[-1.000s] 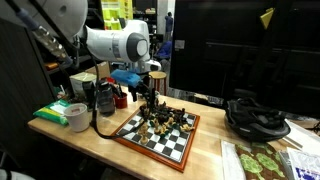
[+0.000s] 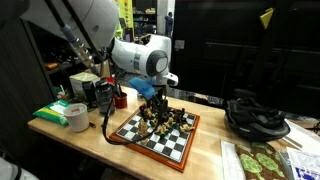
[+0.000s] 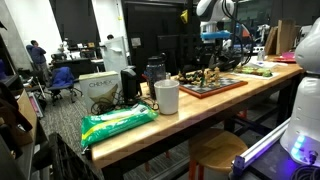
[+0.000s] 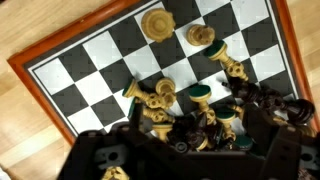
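A wooden-framed chessboard [image 2: 180, 149] lies on the table, its black and white squares partly covered by pieces. Tan and dark chess pieces [image 4: 160, 95] with green bases lie jumbled across it, many on their sides. Two light pieces [image 4: 158, 25] appear round from above near the upper part of the wrist view. My gripper is over the board with its dark fingers spread apart. Several toppled pieces show between and below the fingers; none is visibly held. In the first exterior view the gripper [image 2: 156, 103] is low above the cluster, its tips hard to make out.
A white cup [image 2: 77, 118], a dark metal container [image 2: 104, 97] and a green package [image 2: 50, 111] stand left of the board. A black bag [image 2: 257, 120] lies to the right. Bare tabletop [image 2: 209, 150] separates the board from the green-patterned items [image 2: 255, 163].
The arm has shifted rightward in the first exterior view, and the gripper has moved slightly right over the board. The surrounding objects look unmoved.
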